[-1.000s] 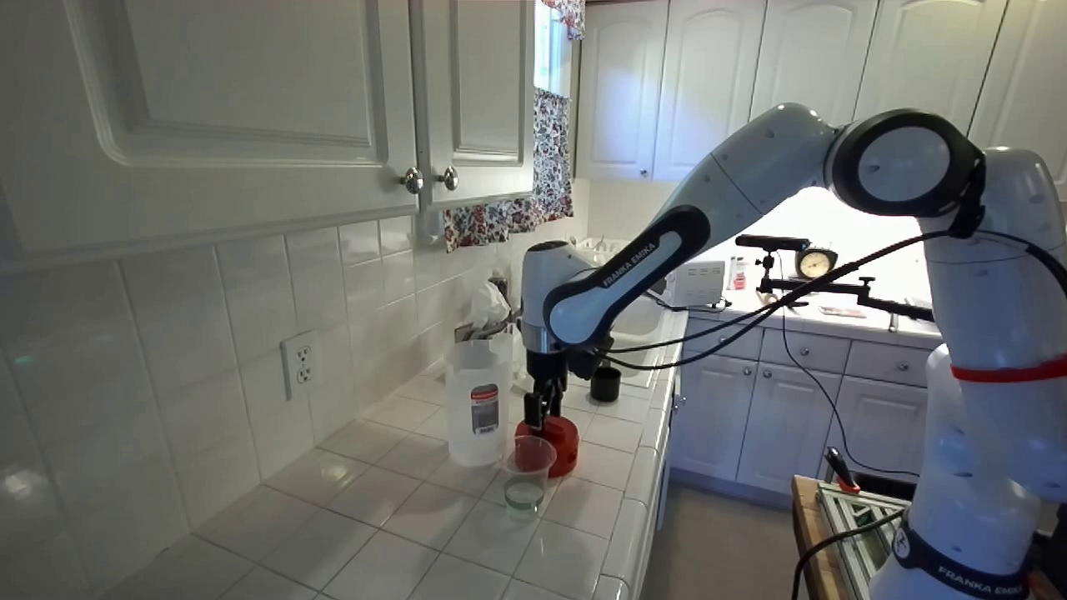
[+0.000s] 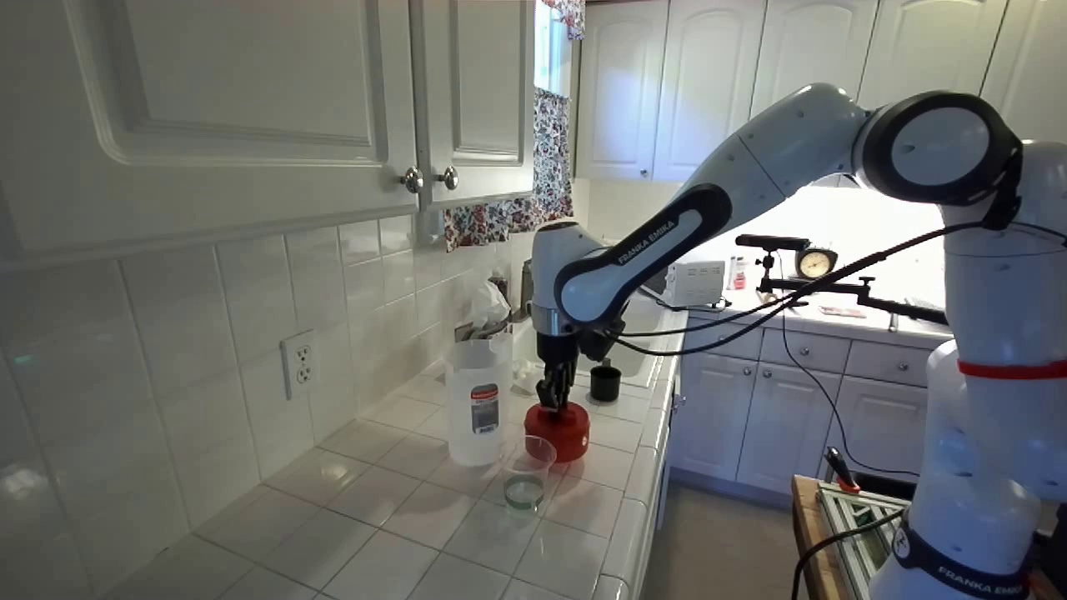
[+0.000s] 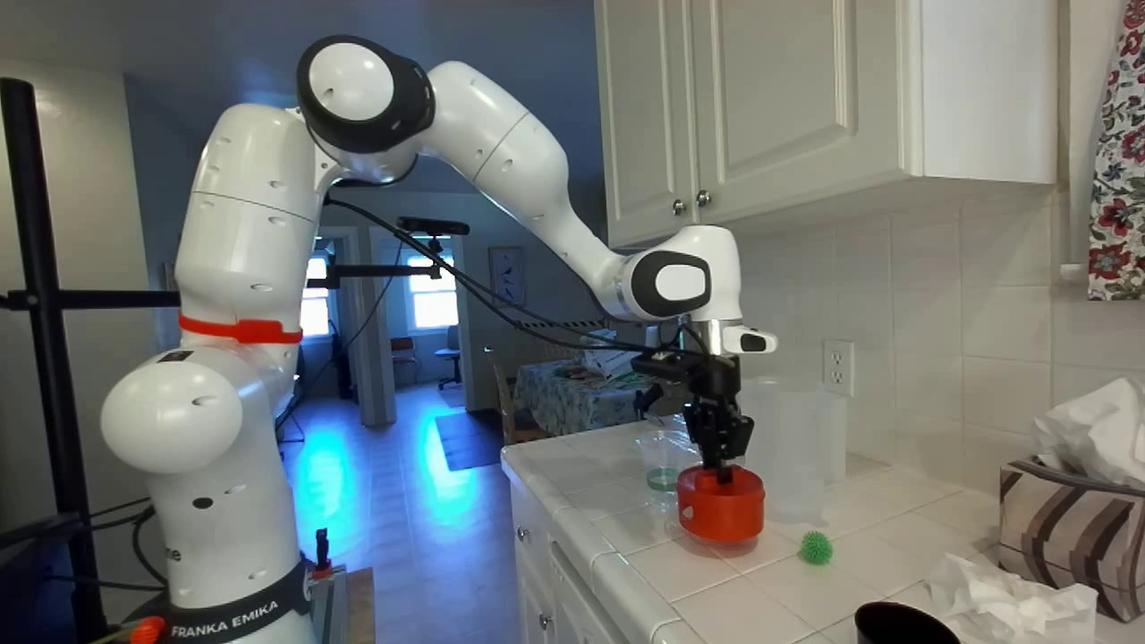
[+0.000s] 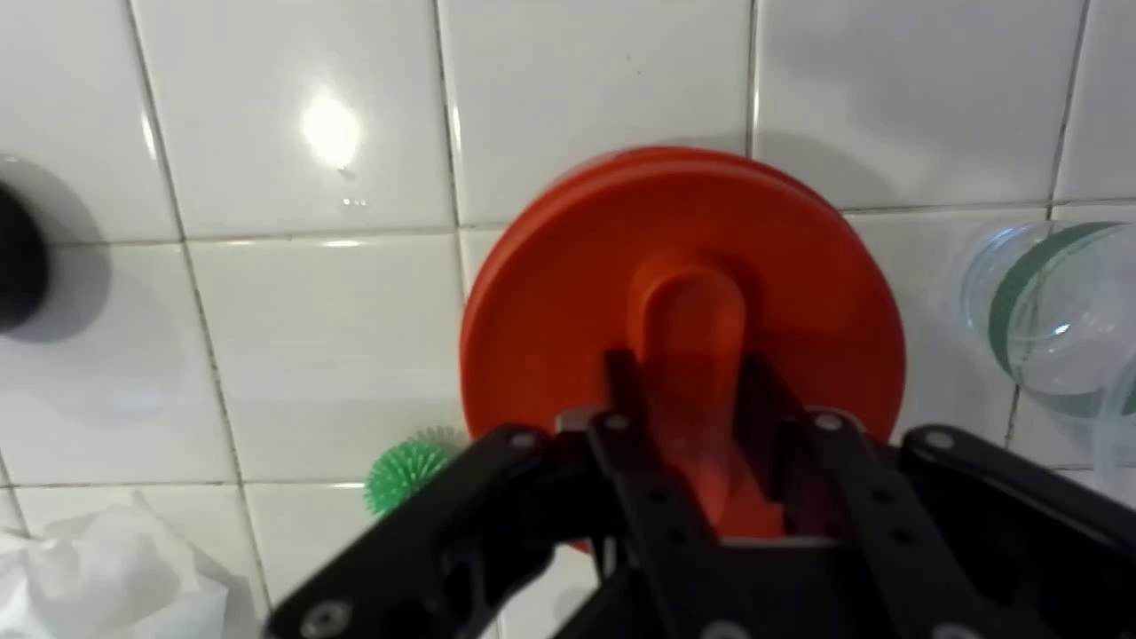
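A round red container (image 2: 566,437) with a raised, tongue-shaped handle (image 4: 692,309) across its top hangs from or stands under my gripper. The two black fingers (image 4: 758,399) are shut on that handle, one on each side. In exterior view 2 the red container (image 3: 716,513) looks level; whether its base touches the tiles is hard to tell. My gripper (image 3: 724,472) points straight down over its middle.
Close by stand a clear cup (image 2: 524,488) with a green band and a tall translucent jug (image 2: 474,410). A green spiky ball (image 3: 816,547), crumpled tissue (image 3: 1004,601) and black cup (image 2: 605,383) lie toward the sink. The near counter is clear.
In exterior view 1 my arm and the red container have shifted slightly right and up in the picture, away from the clear cup. The cup and jug stay put.
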